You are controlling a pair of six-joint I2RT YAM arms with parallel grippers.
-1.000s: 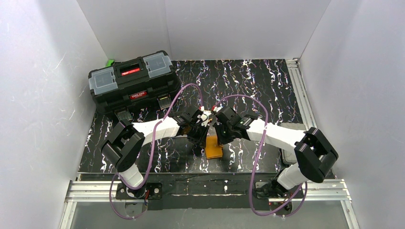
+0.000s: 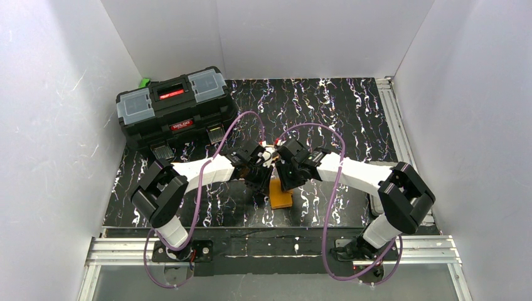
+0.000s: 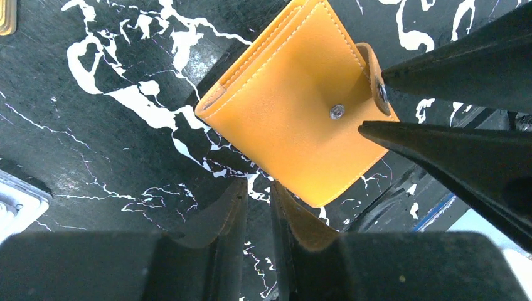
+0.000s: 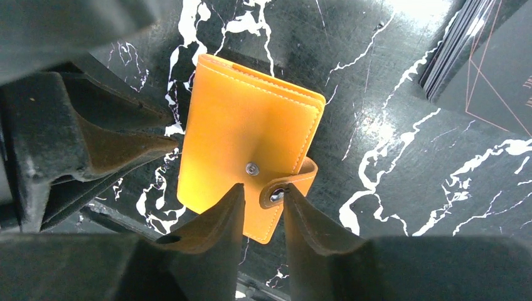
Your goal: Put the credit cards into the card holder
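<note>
An orange leather card holder (image 2: 280,197) lies on the dark marbled table, closed flat, with a metal snap on its face. Its small strap (image 4: 292,182) curls up loose from one edge. My right gripper is part open over the holder, the strap's end between its fingertips; I see no firm grip on it. Beside the holder is my left gripper, its fingers a little apart with nothing between them. A stack of dark cards with copper lines (image 4: 489,75) shows at the right wrist view's upper right.
A black toolbox (image 2: 179,106) stands at the back left. Part of a pale case (image 3: 22,204) and a yellow object (image 3: 6,15) show at the left wrist view's edge. The two grippers are close together. The table's back right is clear.
My right arm has shifted to the left, its gripper moving slightly over the holder. The left arm has hardly moved, and the holder lies in the same place.
</note>
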